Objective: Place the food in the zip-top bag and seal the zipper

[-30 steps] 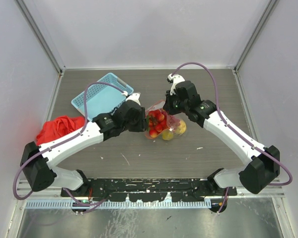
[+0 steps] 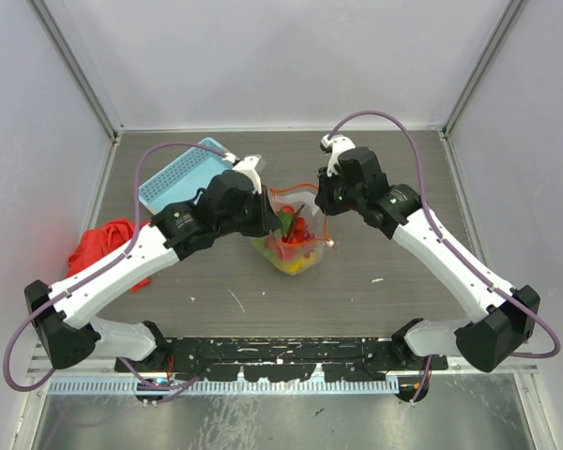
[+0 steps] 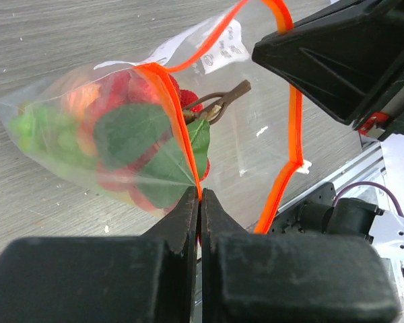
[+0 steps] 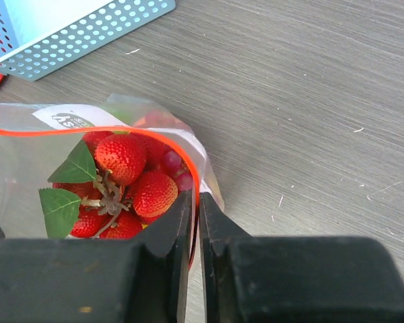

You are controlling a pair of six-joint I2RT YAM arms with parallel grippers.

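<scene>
The clear zip top bag (image 2: 286, 253) with an orange zipper rim (image 3: 295, 128) sits mid-table, its mouth wide. Strawberries (image 4: 153, 194), grapes and green leaves (image 4: 59, 211) show inside; yellow and green food lies deeper in the bag. My left gripper (image 2: 274, 225) is shut on the near left part of the rim, which runs between its fingertips in the left wrist view. At the other side of the mouth, my right gripper stands slightly open, with the orange rim passing between its barely parted fingers.
A light blue perforated basket (image 2: 180, 178) stands back left, behind the left arm. Red cloth (image 2: 100, 246) lies at the left edge. The table's right and front parts are clear.
My left gripper has moved up and slightly right, and the bag has turned and shifted left, its yellow food now nearer the front. My right gripper has shifted slightly right.
</scene>
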